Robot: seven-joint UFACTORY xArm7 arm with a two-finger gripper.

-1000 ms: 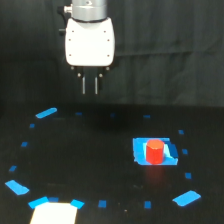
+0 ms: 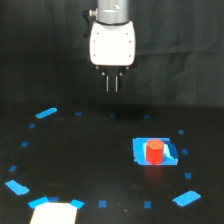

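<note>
My gripper hangs high at the top of the camera view, below a white arm end. Its two thin fingers point down with a gap between them, and nothing shows in that gap. A red block sits at the right of the dark table, on a white patch bordered by blue tape. The gripper is well above the block and to its left, clear of it.
Blue tape strips and small blue squares mark the dark table. A pale object is cut off at the bottom left edge. The middle of the table is free.
The arm and gripper have moved right and slightly up, looking a little smaller now. The red block and the tape marks have stayed where they were.
</note>
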